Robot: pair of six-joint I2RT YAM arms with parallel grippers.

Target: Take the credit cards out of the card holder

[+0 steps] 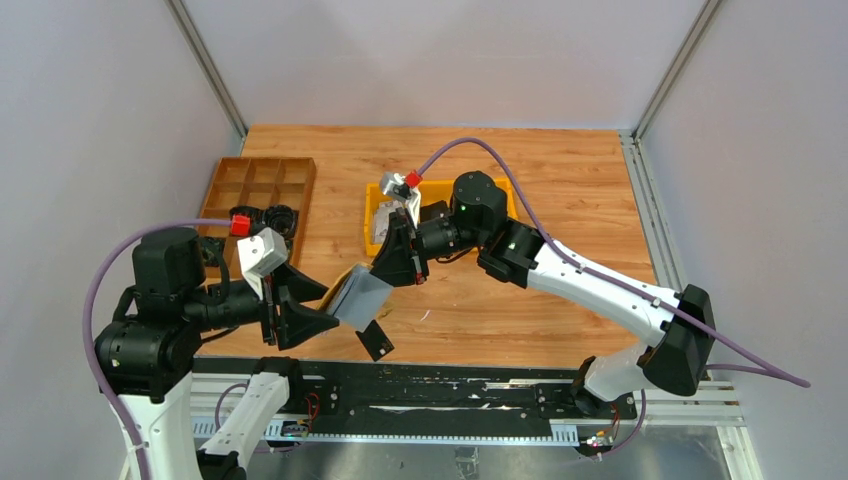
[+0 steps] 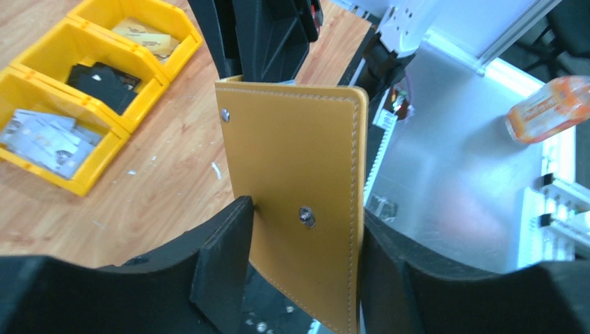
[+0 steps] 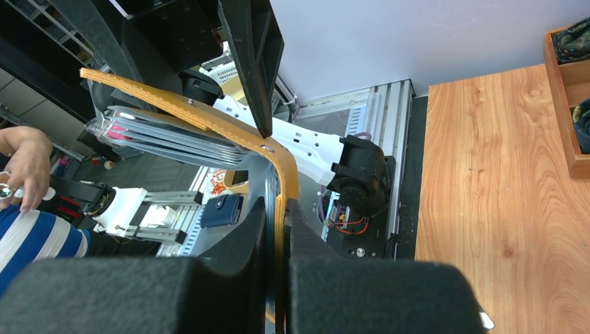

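Observation:
The tan card holder hangs in the air between my grippers, its clear card sleeves [image 3: 174, 139] spread out in the right wrist view, looking empty. My right gripper is shut on one side of the holder. My left gripper surrounds the holder's other end, part open; whether it touches is unclear. In the top view the pale sleeve face [image 1: 360, 300] lies between both grippers. A black card [image 1: 375, 340] lies on the table below.
Yellow bins [image 2: 104, 87] with cards stand behind the holder. A wooden compartment tray [image 1: 262, 175] is at the back left. The table's right part is clear.

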